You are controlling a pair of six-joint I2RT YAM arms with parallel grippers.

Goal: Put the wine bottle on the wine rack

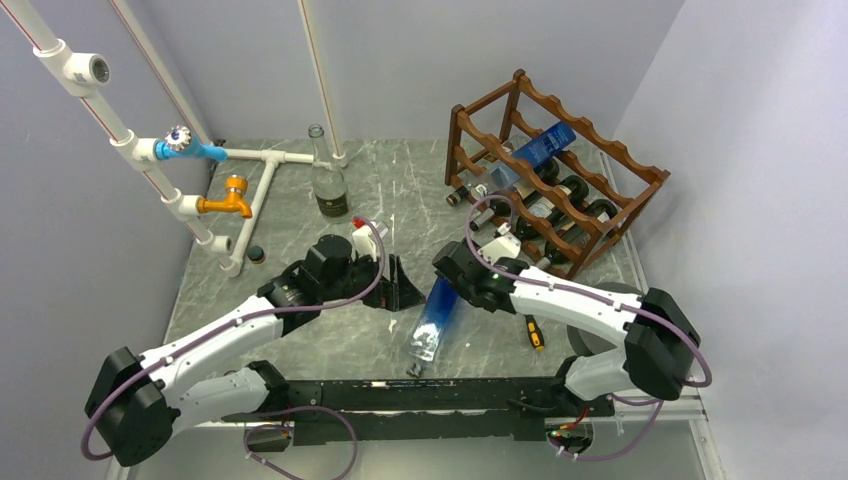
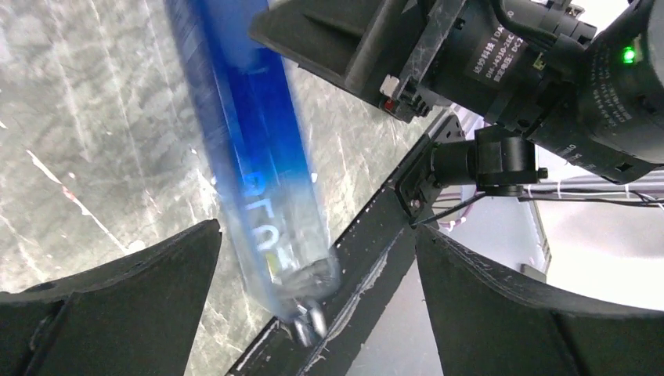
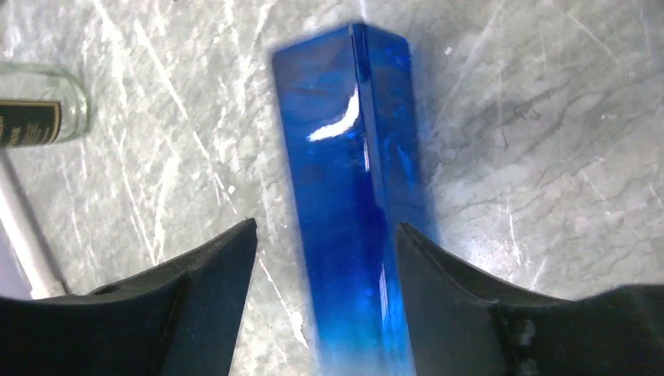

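Observation:
A blue bottle with a clear lower part [image 1: 433, 320] [image 3: 352, 196] runs lengthwise toward the front edge, under my right gripper [image 1: 450, 270], whose fingers straddle its blue end in the right wrist view, part open; whether they touch it, I cannot tell. My left gripper [image 1: 398, 285] is open beside the bottle, its fingertips either side of the clear end in its wrist view. The wooden wine rack [image 1: 617, 155] at the back right holds several bottles, one blue on top.
A tall clear bottle [image 1: 330, 185] stands at the back centre, pipework with taps [image 1: 225, 203] at left. A screwdriver [image 1: 534, 332] lies right of the blue bottle, near a dark round object [image 1: 582, 345]. The front left of the counter [image 1: 230, 320] is mostly clear.

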